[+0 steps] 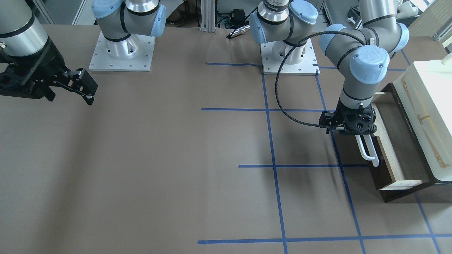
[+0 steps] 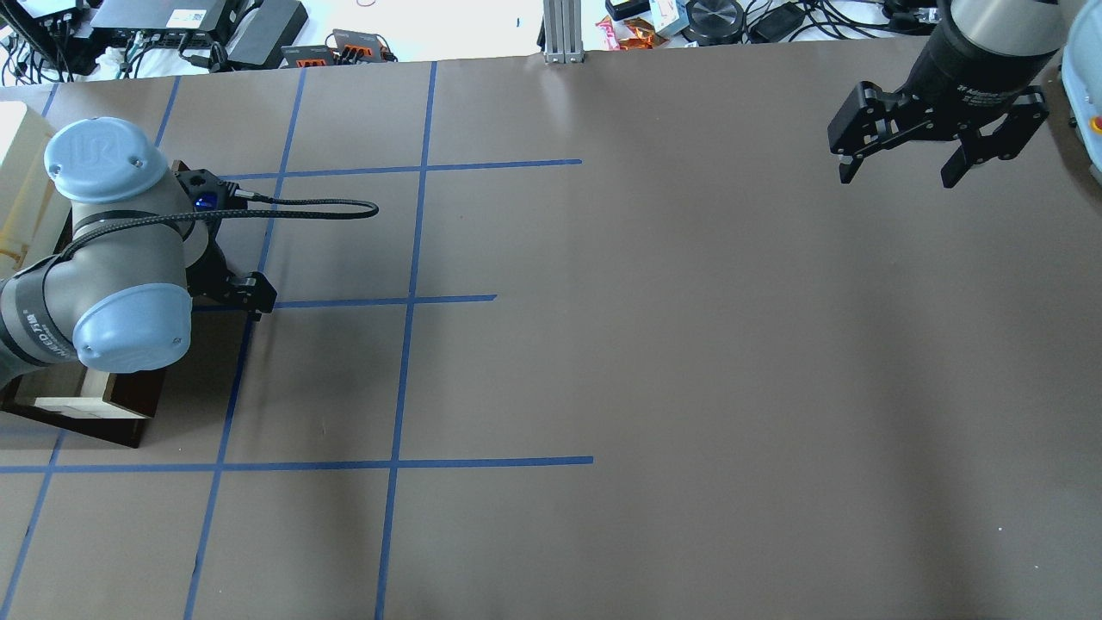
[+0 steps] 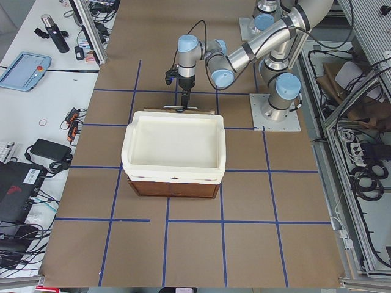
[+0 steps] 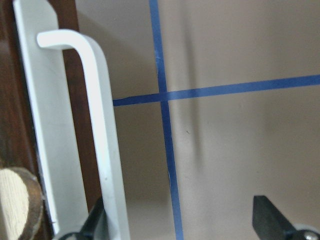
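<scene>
A dark wooden box (image 1: pixel 413 188) with a pale-lined drawer pulled partly out stands at the right of the front view, a white tray (image 3: pixel 173 152) on top. On the drawer's front is a white handle (image 4: pixel 102 125). My gripper (image 1: pixel 347 127) is lowered over that handle. In the left wrist view the handle's bar runs past one black fingertip at bottom left, and the other fingertip sits at bottom right over bare table. Whether the fingers are open around the bar or bearing on it is partly hidden; they look apart.
Other arms stand at the back and at the far left of the front view (image 1: pixel 123 50). The taped table (image 1: pixel 178 148) is clear in the middle and left.
</scene>
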